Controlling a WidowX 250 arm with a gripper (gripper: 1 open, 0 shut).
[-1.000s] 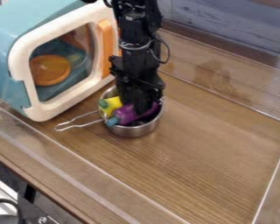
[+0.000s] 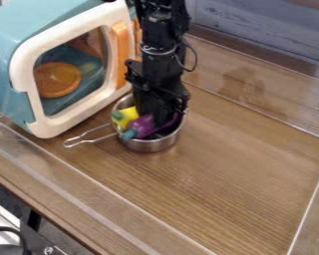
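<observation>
A small steel pot (image 2: 155, 143) with a wire handle stands on the wooden counter, in front of a toy microwave. In it lie a yellow item (image 2: 125, 117) and a purple item (image 2: 143, 127) with a teal end. My black gripper (image 2: 157, 108) reaches down into the pot from above and is shut; dark fingers and shadow hide what lies between them.
The light-blue toy microwave (image 2: 23, 45) stands shut at the upper left, an orange round piece (image 2: 56, 78) inside. The wooden counter (image 2: 242, 179) is clear to the right and front. A wall runs along the back.
The gripper has shifted slightly over the pot, and less of the purple item shows at its right side. The pot and microwave stay about where they were.
</observation>
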